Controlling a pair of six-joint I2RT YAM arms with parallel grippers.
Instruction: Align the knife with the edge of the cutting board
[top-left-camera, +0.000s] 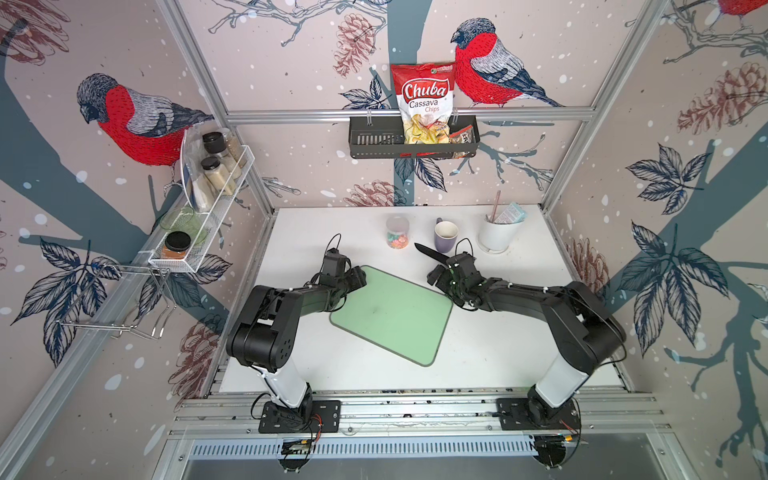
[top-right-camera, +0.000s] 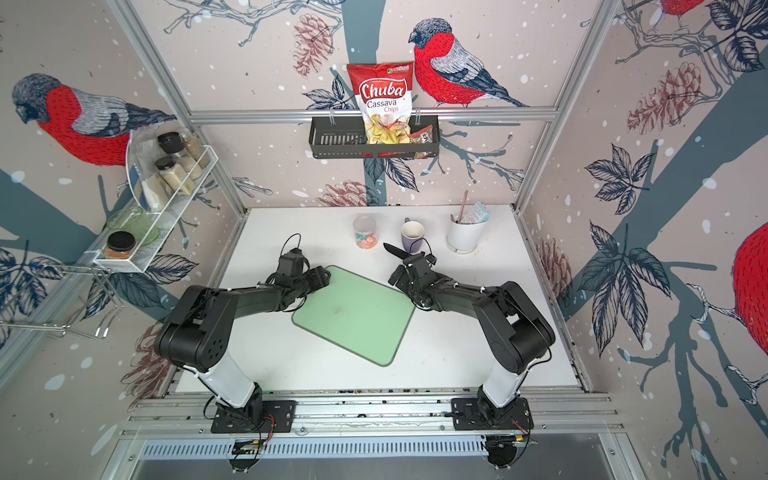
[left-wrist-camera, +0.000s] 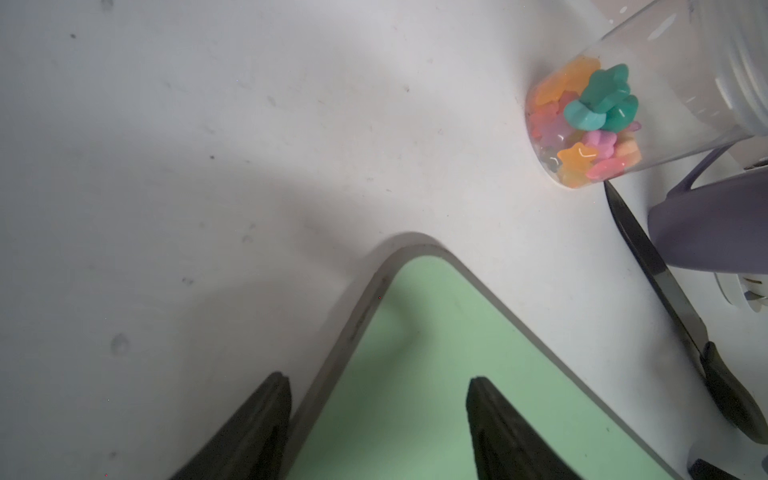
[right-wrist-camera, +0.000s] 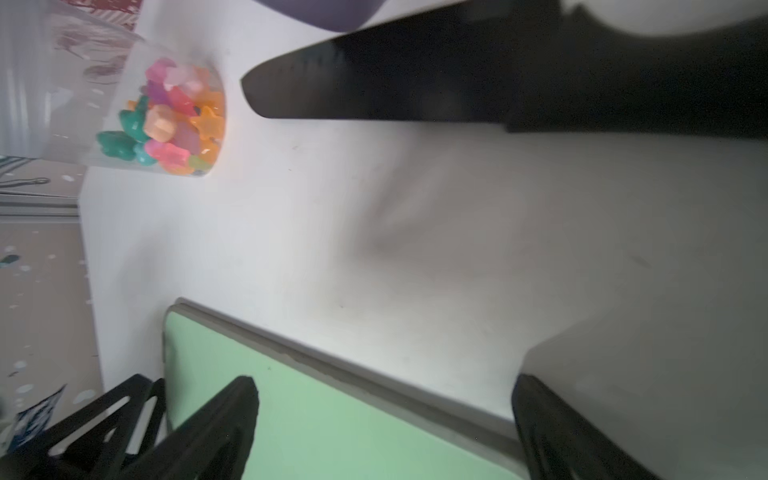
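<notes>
The green cutting board (top-left-camera: 388, 320) lies askew on the white table. A black knife (right-wrist-camera: 400, 68) lies on the table behind the board's back edge, apart from it, in front of the purple mug (left-wrist-camera: 712, 224). My left gripper is at the board's back left corner, its fingers on either side of the edge in the left wrist view; whether they touch it is hard to tell. My right gripper stands open over the board's back edge near the right corner, just in front of the knife, with nothing seen between its fingers.
A clear jar of colourful pieces (top-left-camera: 397, 233) stands behind the board, left of the mug. A white container (top-left-camera: 497, 234) with utensils stands at the back right. The table's left part and front right are clear. A shelf (top-left-camera: 200, 224) with jars hangs on the left wall.
</notes>
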